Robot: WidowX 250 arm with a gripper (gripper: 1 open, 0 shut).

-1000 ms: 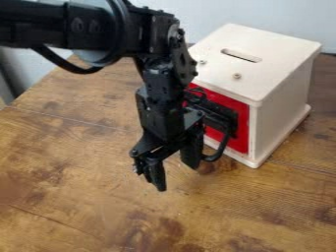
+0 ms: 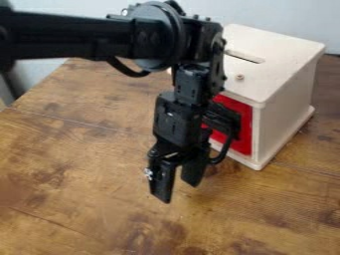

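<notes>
My black gripper (image 2: 177, 182) hangs pointing down in front of a pale wooden box (image 2: 279, 110), above the wooden table. Its two fingers stand apart, with nothing visible between them. The box has a slot in its top and a red front panel (image 2: 238, 134), which the gripper and a black handle partly hide.
The wooden table (image 2: 80, 179) is bare to the left and in front. A white wall (image 2: 292, 20) is behind the box.
Over the last second the arm has shifted slightly right and the gripper's fingertips now point more downward, a little lower in view. The box has not moved.
</notes>
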